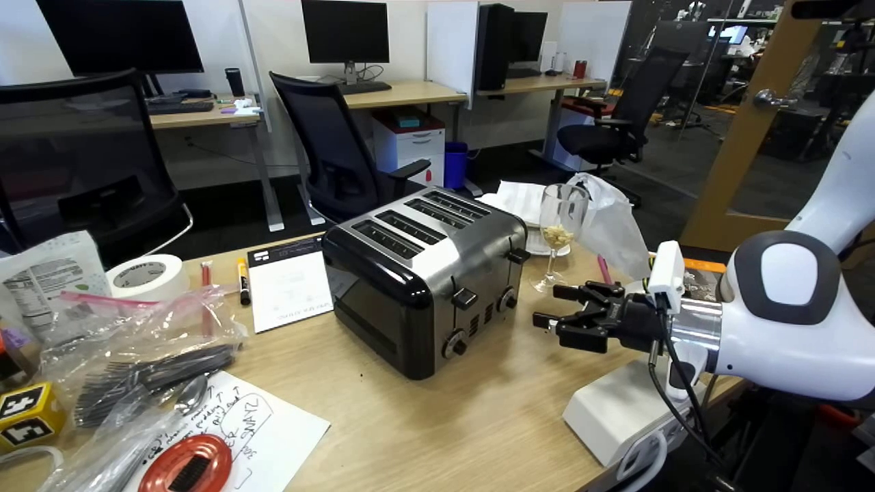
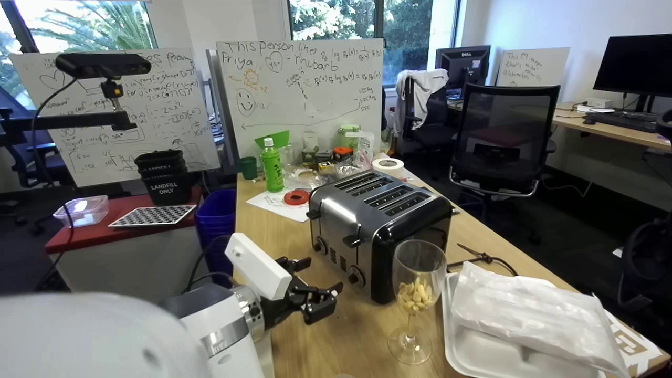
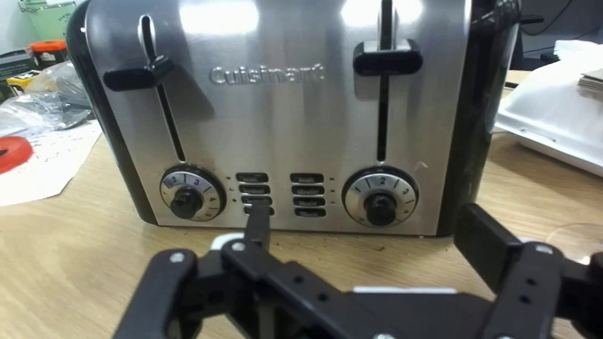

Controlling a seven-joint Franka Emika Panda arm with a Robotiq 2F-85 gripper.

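A steel and black four-slot toaster (image 1: 426, 270) stands upright on the wooden table. Its control side faces my gripper (image 1: 551, 306), which is a short gap away from it. In the wrist view the toaster's front shows two black levers, the left lever (image 3: 135, 76) and the right lever (image 3: 388, 59), both high in their slots. Below them sit the left dial (image 3: 186, 203), the right dial (image 3: 381, 209) and two columns of buttons (image 3: 308, 195). The fingers (image 3: 258, 223) are spread wide below the right dial and buttons, with nothing held between them.
Close to the toaster's end stands a wine glass (image 2: 417, 296) part filled with pale pieces. Beside it lies a white tray (image 2: 460, 353) under a plastic bag (image 2: 535, 315). Bags, tape (image 1: 147, 277) and papers clutter the far end. Bare table lies before the toaster's controls.
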